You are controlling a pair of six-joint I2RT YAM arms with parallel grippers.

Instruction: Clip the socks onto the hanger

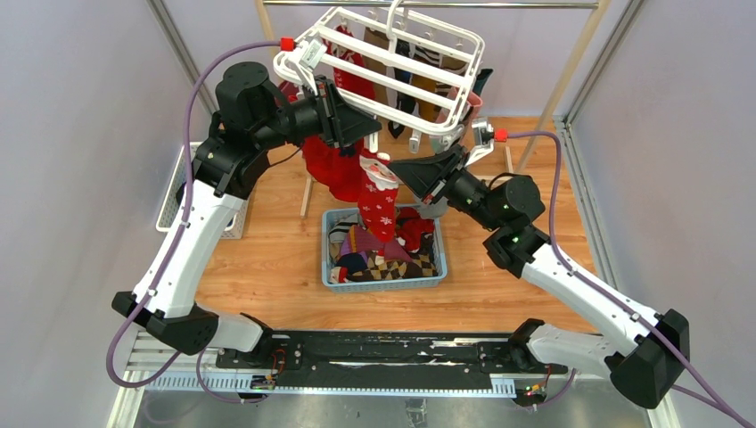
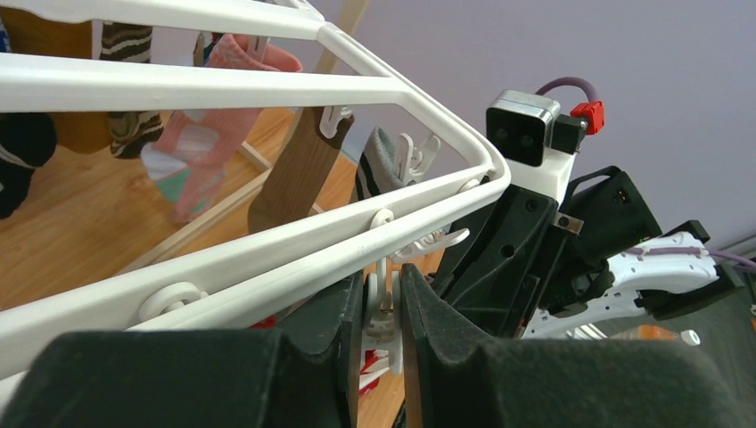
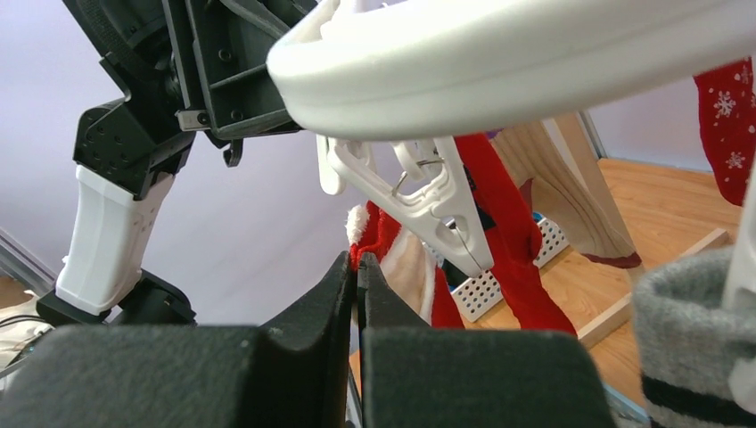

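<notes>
The white clip hanger (image 1: 419,71) hangs at top centre with several socks on it. My left gripper is shut on a white clip (image 2: 384,330) under the hanger's front bar. Below, my right gripper is shut on the top edge of a red Santa sock (image 1: 379,196), which dangles from it. In the right wrist view that sock's red-and-white cuff (image 3: 374,232) is just behind the fingertips, below a clip (image 3: 428,196). A grey sock (image 3: 695,348) hangs close on the right.
A blue basket (image 1: 383,285) of socks sits on the wooden floor below. A white basket (image 1: 236,227) stands at left, partly behind my left arm. The wooden rack (image 1: 571,62) stands at the back.
</notes>
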